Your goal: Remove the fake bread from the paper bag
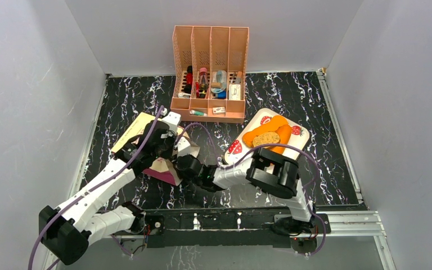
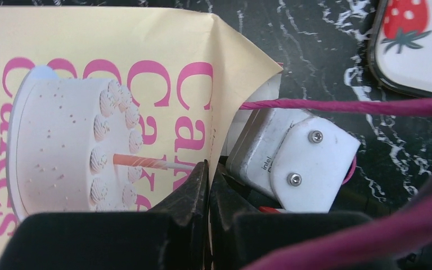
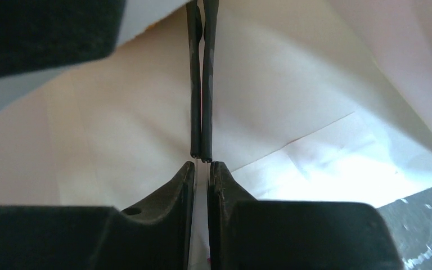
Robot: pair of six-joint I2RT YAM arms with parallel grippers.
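The cream paper bag [image 1: 121, 138] with pink cake print lies at the left under both arms. My left gripper is shut on the bag's folded edge, as the left wrist view shows. My right gripper is at the bag beside the left one, shut, with pale paper around it in the right wrist view; what is between its fingers is hard to tell. Orange fake bread [image 1: 254, 134] and a tan piece [image 1: 266, 139] rest on the strawberry tray [image 1: 295, 146] at the right. The bag's inside is mostly hidden from above.
An orange divided organizer [image 1: 208, 115] with small items stands at the back. The black marble table [image 1: 332, 180] is clear at the far right and back left. Walls enclose the back and sides.
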